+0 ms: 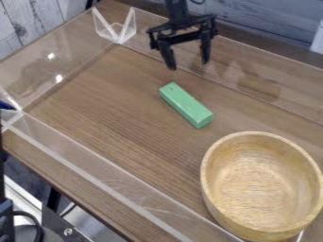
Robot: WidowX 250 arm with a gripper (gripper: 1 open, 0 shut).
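Observation:
My gripper (187, 52) is at the top middle of the camera view, dark and somewhat blurred, with its two fingers spread open and nothing seen between them. Below it a green block (187, 104) lies on the wooden table (89, 132), apart from the gripper. A large pale round bowl (259, 184) rests at the lower right.
A clear angular object (115, 25) stands at the upper left, left of the gripper. The middle and left of the table are largely bare. Dark cables lie at the lower left edge.

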